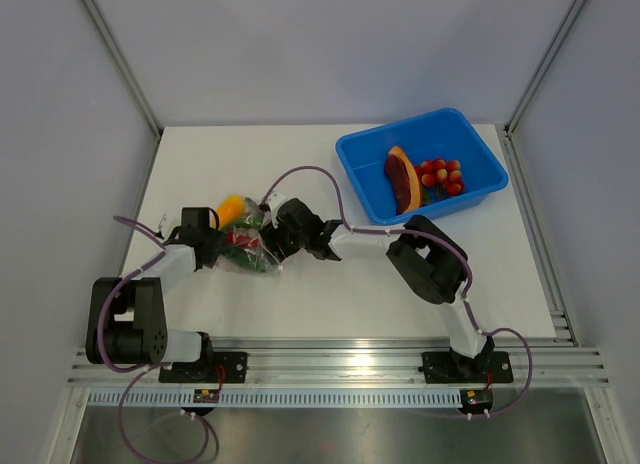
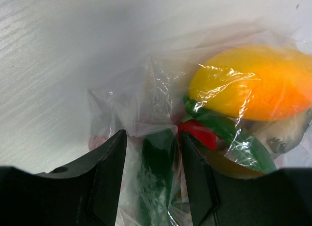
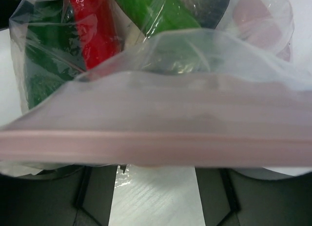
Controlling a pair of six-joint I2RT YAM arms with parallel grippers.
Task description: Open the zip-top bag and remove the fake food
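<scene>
A clear zip-top bag with fake food inside lies at the left of the table. Through its film show a yellow-orange piece, a red piece and a green piece. At the bag's left end my left gripper is shut on the bag, with film and dark green food between its fingers. My right gripper is at the opposite end. In the right wrist view its fingers stand apart, partly open, and the pinkish zip strip crosses in front of the fingertips. Whether film lies between them is hard to see.
A blue bin stands at the back right, holding a long brown-and-orange piece and several red tomatoes. The white table is bare in front of the bag and right arm.
</scene>
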